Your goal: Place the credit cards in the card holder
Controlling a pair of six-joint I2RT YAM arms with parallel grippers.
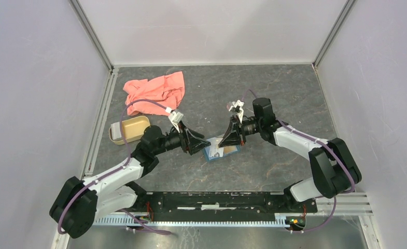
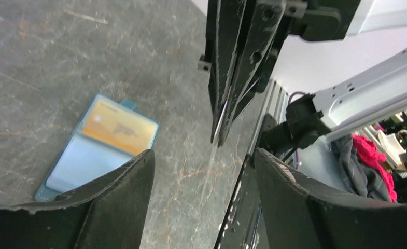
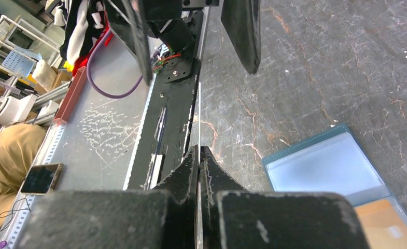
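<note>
A thin pale card (image 1: 216,147) hangs from my right gripper (image 1: 221,144), which is shut on one end of it. It shows edge-on as a fine line, the card (image 3: 199,111) between the right fingertips. Under it on the table lies the blue card holder (image 2: 82,163), opened flat, with a tan-orange panel or card on one half. My left gripper stands open around the line of the card's free end; whether either finger touches it I cannot tell. In the top view, the left gripper (image 1: 204,145) is close beside the card.
A yellowish basket (image 1: 135,136) at the left holds a white item (image 1: 116,130). Behind it lies a crumpled pink cloth (image 1: 162,91). Bare table surrounds the holder at the back and right; the two grippers are very close together.
</note>
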